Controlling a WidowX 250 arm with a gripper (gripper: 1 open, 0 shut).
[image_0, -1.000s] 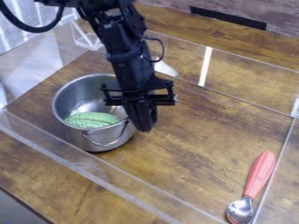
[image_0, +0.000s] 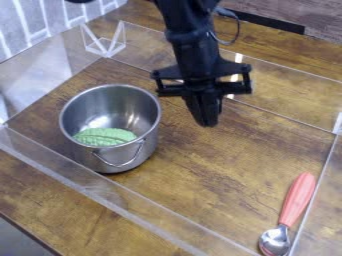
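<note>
My black gripper (image_0: 206, 114) hangs above the wooden table, up and to the right of a steel pot (image_0: 139, 108). It is shut, with nothing seen between its fingers. Inside the pot lies a green, bumpy oblong object (image_0: 104, 138), like a toy corn cob or cucumber. A scoop with a pink handle (image_0: 299, 198) and metal head lies at the lower right.
Clear plastic walls or strips edge the work area. The table (image_0: 214, 180) is bare between the pot and the scoop. A light strip stands behind the gripper, partly hidden.
My gripper has moved right from over the pot's right rim, clearing it. The pot and the green object stay about where they were.
</note>
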